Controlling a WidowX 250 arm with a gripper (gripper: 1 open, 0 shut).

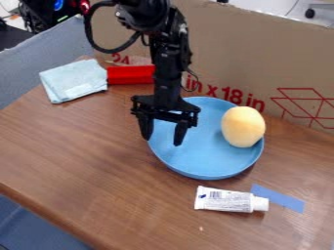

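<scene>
My black gripper (163, 127) reaches down over the left part of a blue plate (206, 156), its fingers apart with nothing visible between them. A round pale-yellow object (243, 126) rests on the plate's right side. A white tube (231, 200) lies on the wooden table in front of the plate, beside a strip of blue tape (278, 199).
A folded light cloth (73, 81) lies at the back left, near a red object (129, 74). A cardboard panel (261, 59) stands along the back. The table's left and front area (78, 166) is otherwise clear.
</scene>
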